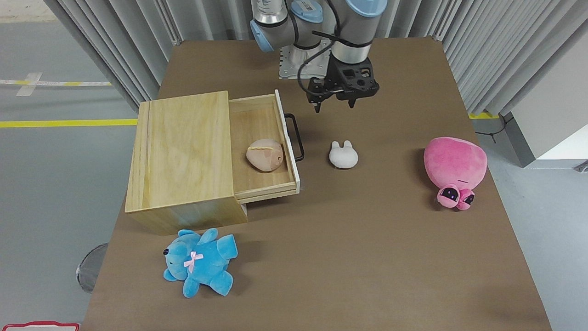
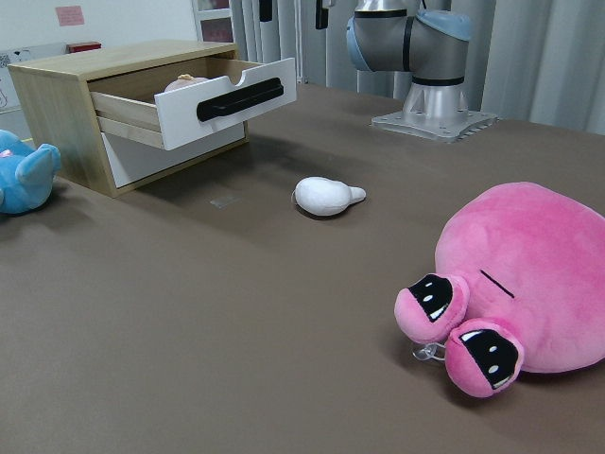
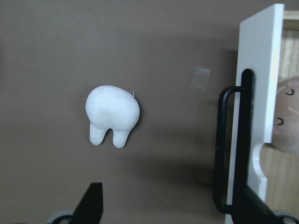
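Note:
My gripper [image 1: 335, 105] is in the air behind a small white bunny toy [image 1: 342, 155], its fingers apart with nothing between them. In the wrist view the bunny [image 3: 112, 109] lies below, between and beyond the fingertips, left of the drawer's black handle [image 3: 222, 149]. The wooden cabinet [image 1: 179, 149] has its upper drawer pulled out, with a beige round toy [image 1: 264, 155] inside.
A pink plush [image 1: 455, 162] lies at the table's right side. A blue bear [image 1: 201, 262] lies in front of the cabinet. The table [image 1: 375, 259] is clear in the front middle and right.

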